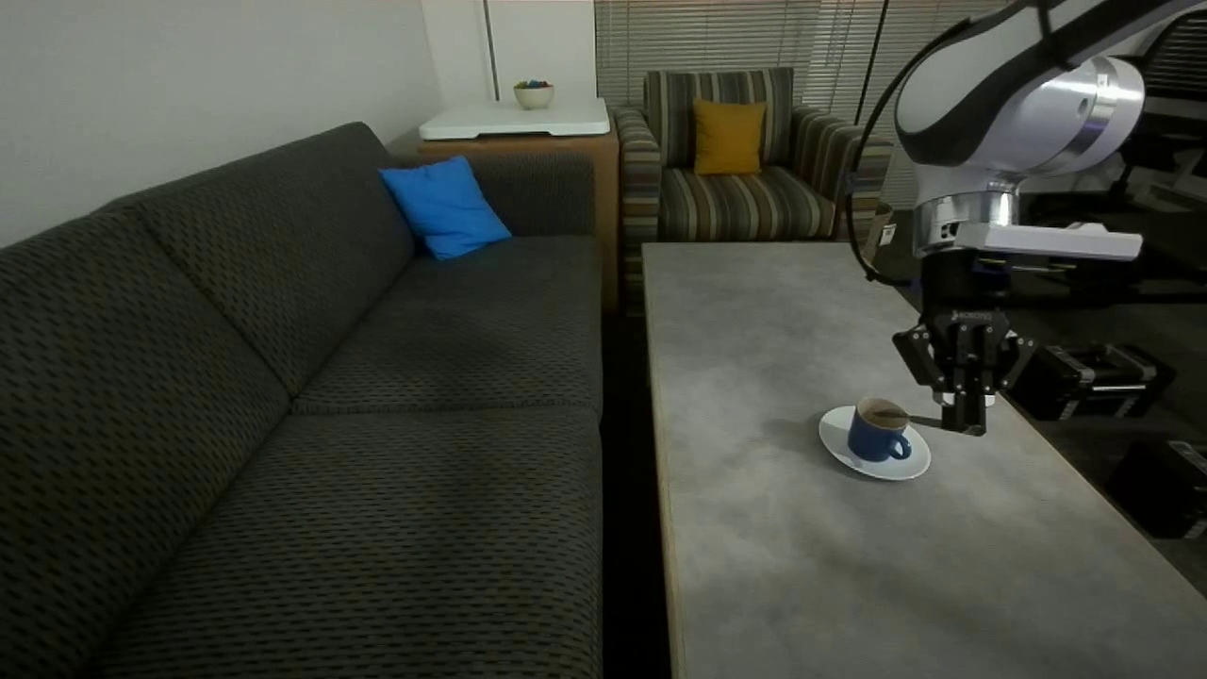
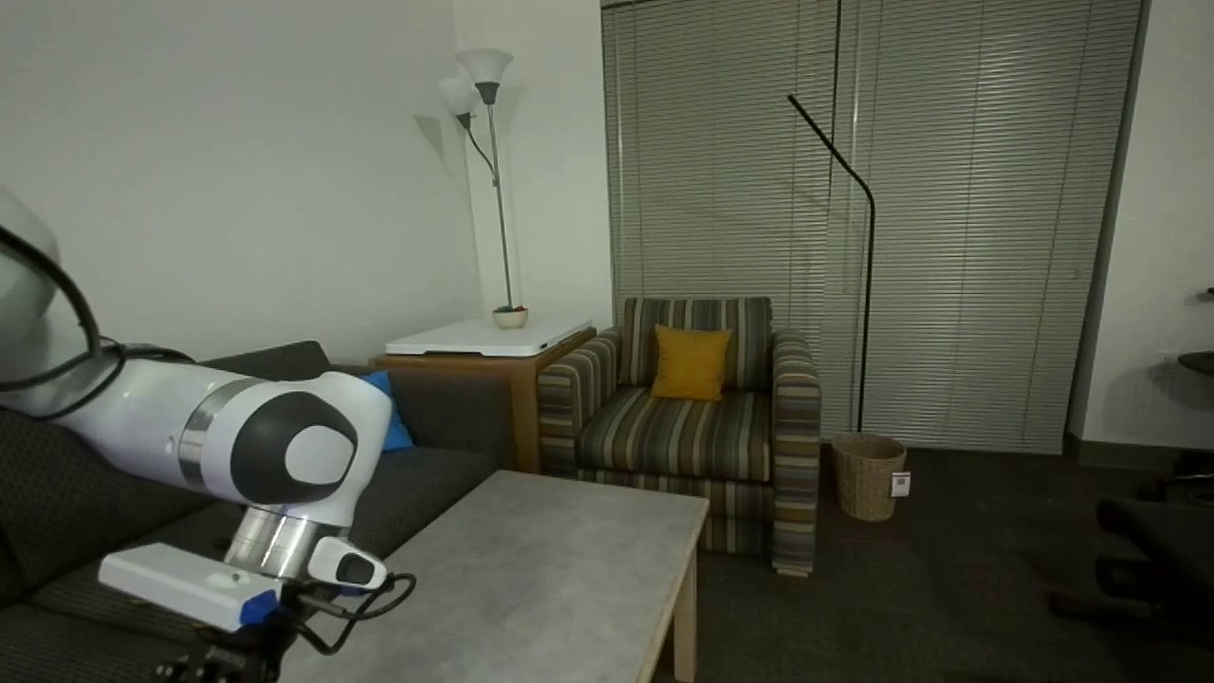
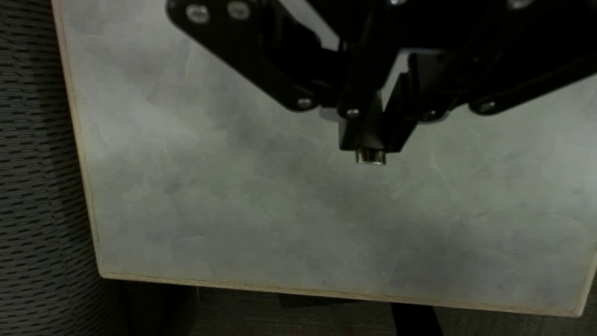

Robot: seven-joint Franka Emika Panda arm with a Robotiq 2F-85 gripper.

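A blue cup [image 1: 872,439] stands upright on a white saucer [image 1: 837,443] on the grey table. To the right of the cup, above the tabletop, my gripper [image 1: 964,421] points down, shut on a spoon [image 1: 925,420]. The spoon reaches left from the fingers, and its bowl overlaps the cup's mouth in exterior view 1; whether it touches the inside cannot be told. In the wrist view, the metal handle end [image 3: 370,157] shows between the fingertips, while cup and saucer are out of sight. Exterior view 2 cuts off the fingertips.
The table [image 1: 747,543] is otherwise clear around the saucer. A dark sofa [image 1: 487,498] runs along its left side, and a striped armchair [image 1: 741,206] stands beyond its far end. Black cases [image 1: 1092,381] lie on the floor to the right.
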